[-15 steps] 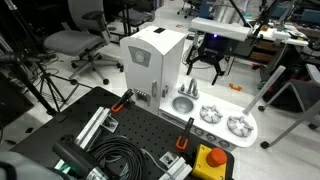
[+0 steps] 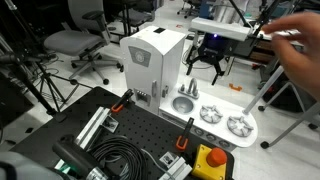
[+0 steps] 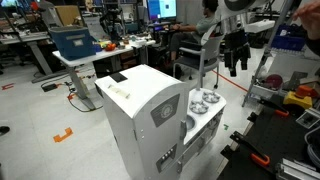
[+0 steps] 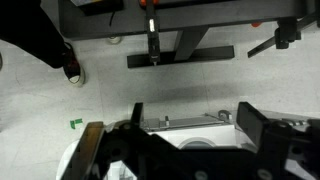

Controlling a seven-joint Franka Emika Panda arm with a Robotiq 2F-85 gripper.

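My gripper (image 2: pixel 205 73) hangs above a white toy kitchen counter (image 2: pixel 214 100), its two black fingers spread apart with nothing between them. In the wrist view the fingers (image 4: pixel 137 113) also stand wide, over bare floor. On the counter are a round sink (image 2: pixel 182 105) with a faucet (image 2: pixel 193 88) and two stove burners (image 2: pixel 239 126). A tall white cabinet (image 2: pixel 153 62) rises at the counter's left end; exterior view 2 shows the same cabinet (image 3: pixel 152 116) from its side. Only part of the counter's edge shows in the wrist view.
A person's blurred hand (image 2: pixel 299 47) reaches in at the upper right. The black table (image 2: pixel 128 122) in front carries orange-handled clamps, coiled black cable (image 2: pixel 118 155) and a yellow box with a red button (image 2: pixel 216 157). Office chairs (image 2: pixel 76 40) stand behind.
A person's hand has entered exterior view 1 at the upper right. My arm, the gripper and the toy kitchen look unmoved.
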